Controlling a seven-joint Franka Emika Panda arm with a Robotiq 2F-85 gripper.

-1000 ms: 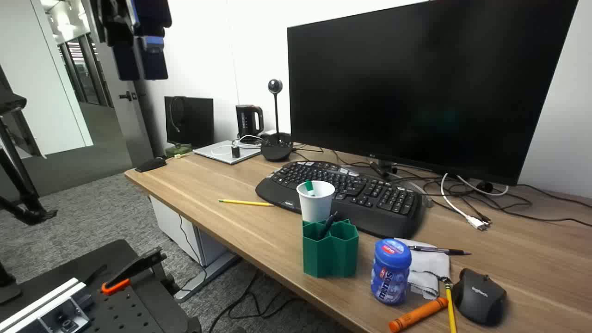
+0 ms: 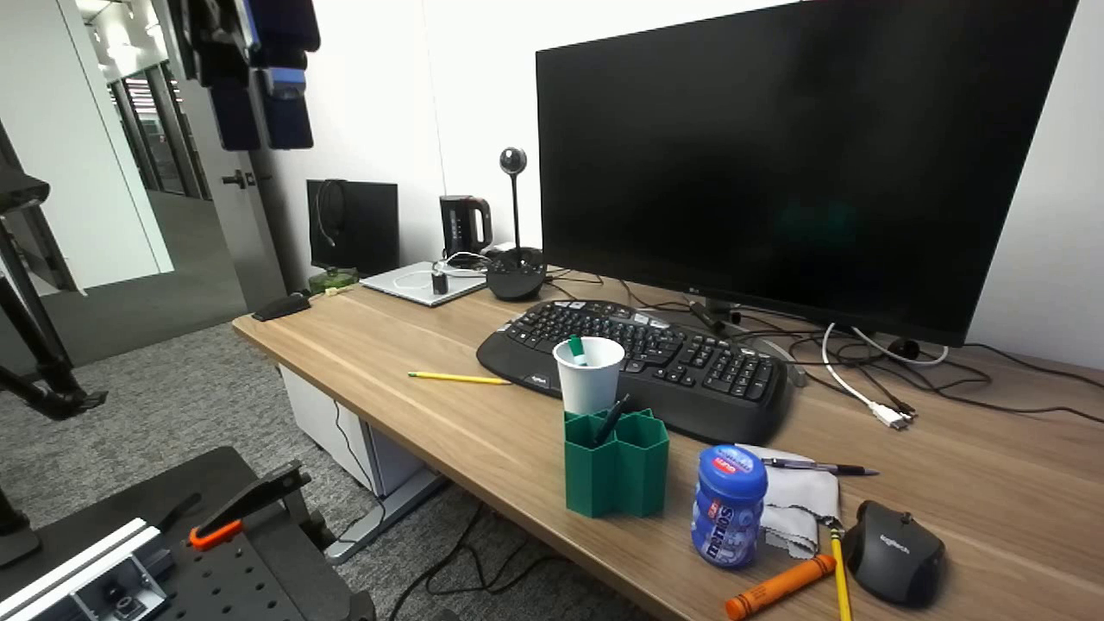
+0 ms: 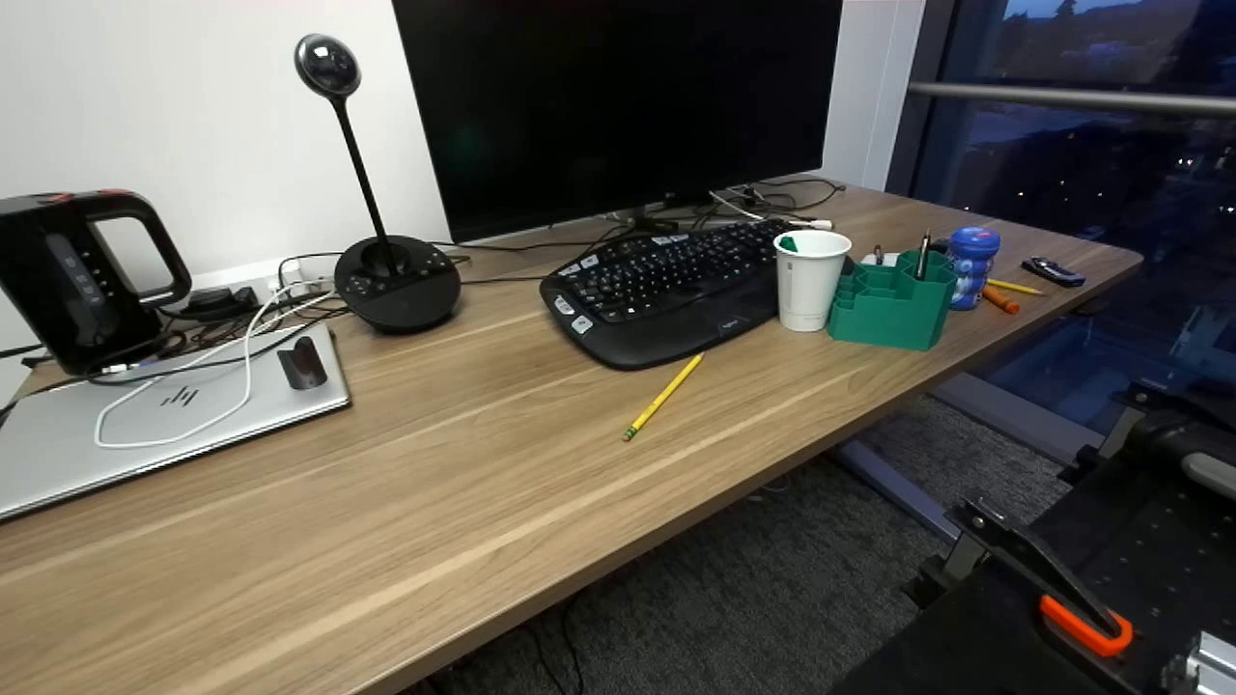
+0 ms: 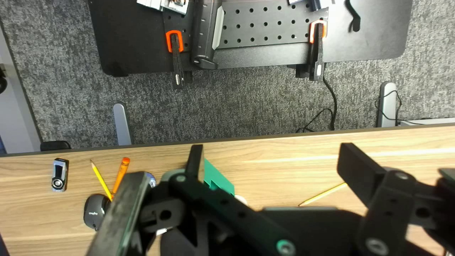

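Note:
My gripper is open, its two dark fingers wide apart with nothing held between them. In exterior view 1 it hangs high at the upper left, well above the desk. A green pen holder (image 2: 617,467) stands near the desk's front edge with a dark pen upright in it. Right behind it is a white paper cup (image 3: 807,282) with a green-capped marker inside. One yellow pencil (image 3: 662,396) lies alone in front of the keyboard (image 3: 672,295). To the holder's right are a blue gum jar (image 2: 730,505), an orange crayon (image 2: 779,586) and another yellow pencil (image 2: 839,574).
A black mouse (image 2: 893,552) and a grey cloth (image 2: 794,504) with a pen (image 2: 819,467) on it lie at the right. The monitor (image 2: 787,176), webcam stand (image 3: 396,284) and silver laptop (image 3: 70,452) line the back and left. The desk's front left is clear.

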